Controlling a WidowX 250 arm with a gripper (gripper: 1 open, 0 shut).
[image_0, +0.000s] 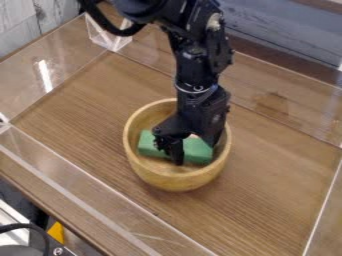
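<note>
A yellow wooden bowl sits on the wooden table, with a green block lying inside it. The black gripper reaches down from above into the bowl, its fingers at the block, hiding part of it. Whether the fingers are closed on the block is hard to tell.
The wooden table is largely bare around the bowl. A white wire or plastic holder stands at the back left. Walls edge the back and left, and cables lie at the lower left.
</note>
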